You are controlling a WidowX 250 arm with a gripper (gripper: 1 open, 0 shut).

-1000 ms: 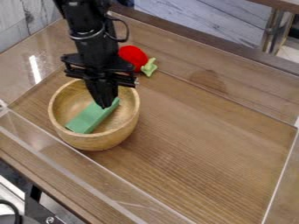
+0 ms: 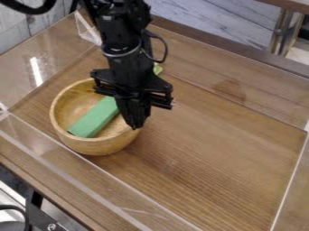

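A round wooden bowl (image 2: 68, 106) rests on the table at the left, with a green block (image 2: 92, 119) lying in it. The black gripper (image 2: 135, 123) hangs over the right side of the bowl, beside the green block, its fingertips low and close together, shut with nothing visible between them. The arm hides part of the bowl's back and right rim.
Behind the arm a small green item (image 2: 157, 70) peeks out. The wooden table (image 2: 218, 162) is clear to the right, bounded by a pale edge and a wall at the back.
The arm has moved down and toward the camera, slightly right, and now covers the red object and more of the bowl. The bowl and block look unmoved.
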